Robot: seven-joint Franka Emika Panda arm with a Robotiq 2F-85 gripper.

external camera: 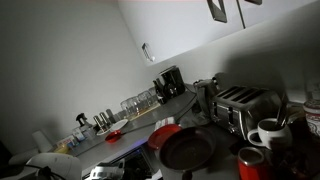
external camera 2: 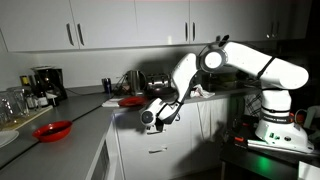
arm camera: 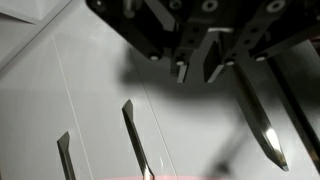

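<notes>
In the wrist view my gripper faces a white cabinet front [arm camera: 90,75]. Its two fingers [arm camera: 182,73] stand close together with a narrow gap, and what lies in that gap is too dark to make out. A metal handle [arm camera: 262,130] slants down from just right of the fingers. Two more handles, a middle one [arm camera: 135,135] and a left one [arm camera: 66,155], are clear of the gripper. Exterior view 2 has the gripper [external camera 2: 151,128] low against the white fronts under the counter, just above a drawer handle [external camera 2: 158,150].
A red bowl [external camera 2: 52,130] sits on the counter at left, and a dark pan [external camera: 187,148] rests near the toaster [external camera: 245,108]. Close to them are a white mug [external camera: 271,134] and a red can [external camera: 253,164]. Dark floor lies open before the cabinets.
</notes>
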